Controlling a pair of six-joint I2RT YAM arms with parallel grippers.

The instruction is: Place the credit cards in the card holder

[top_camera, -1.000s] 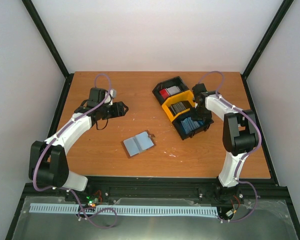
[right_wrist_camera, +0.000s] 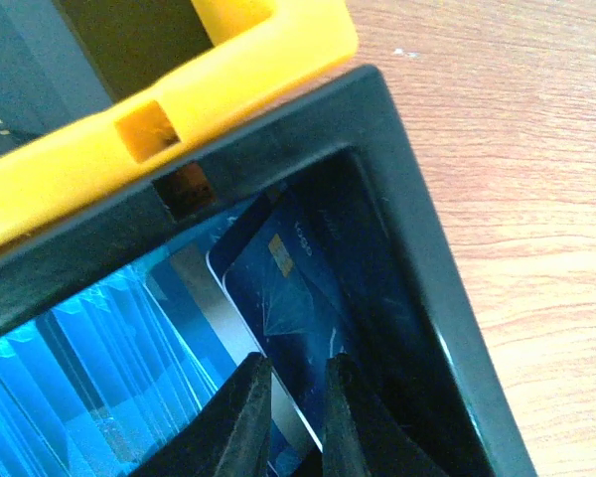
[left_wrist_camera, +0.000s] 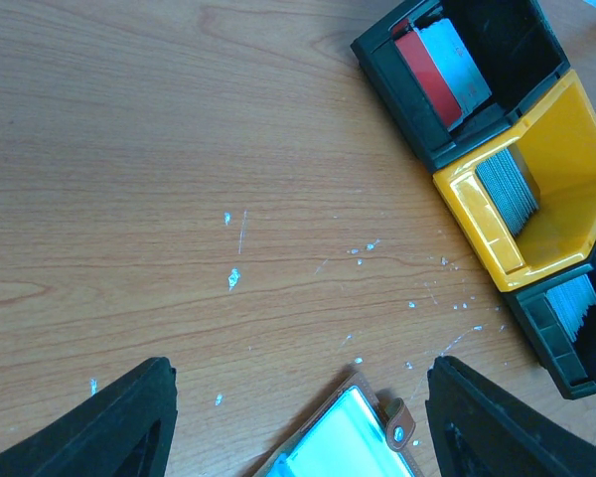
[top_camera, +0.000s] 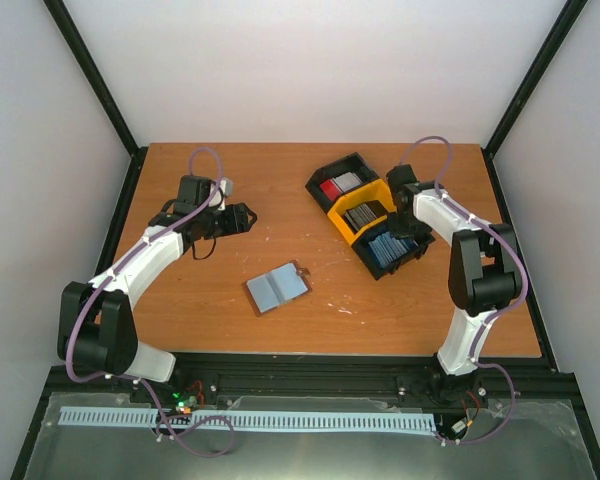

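The card holder (top_camera: 277, 287), brown with pale grey-blue inner faces, lies spread open on the table; part of the holder (left_wrist_camera: 348, 442) shows low in the left wrist view. Blue cards (top_camera: 388, 248) stand in the nearest black bin. My right gripper reaches down into that bin, fingers a little apart. A dark blue card with a chip (right_wrist_camera: 290, 283) leans there, its lower edge running between the fingertips; firm contact on both sides does not show. Left of the holder and bins, my left gripper hangs over bare table, open and empty.
A yellow bin (top_camera: 349, 226) with dark cards adjoins the blue cards' bin. Beyond it a black bin (left_wrist_camera: 389, 62) contains red (left_wrist_camera: 427, 78) and light cards. The wooden table (top_camera: 270, 185) is clear between the left gripper and the bins.
The nearest black bin has shifted slightly right, and the yellow one a little with it. My right arm has moved slightly right. The left arm and card holder are unmoved.
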